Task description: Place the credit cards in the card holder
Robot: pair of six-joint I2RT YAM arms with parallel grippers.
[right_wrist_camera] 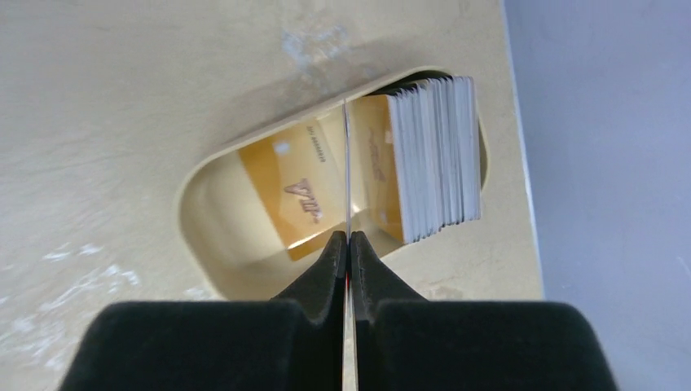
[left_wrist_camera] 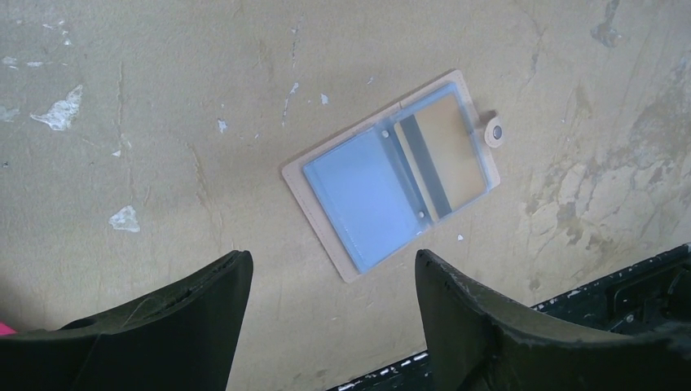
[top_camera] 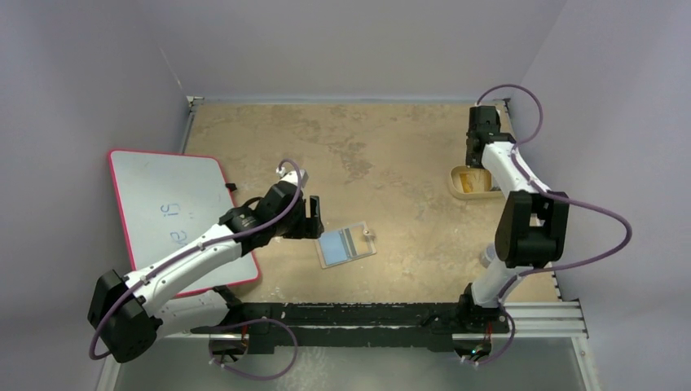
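Note:
The open card holder (top_camera: 346, 244) lies flat on the table, its blue pocket (left_wrist_camera: 364, 199) on one half and a clear window on the other. Above and beside it my left gripper hangs open and empty. On the right, a cream oval container (right_wrist_camera: 195, 204) holds a stack of white-edged credit cards (right_wrist_camera: 436, 159) at one end; a yellow card (right_wrist_camera: 293, 187) lies flat inside. Over this container my right gripper is shut on one thin card (right_wrist_camera: 348, 163), seen edge-on as a narrow line.
A whiteboard with a pink rim (top_camera: 175, 212) fills the table's left side. A small round grey object (top_camera: 489, 254) sits beside the right arm's base. Between holder and container the table is clear; a wall (right_wrist_camera: 595, 163) stands close on the right.

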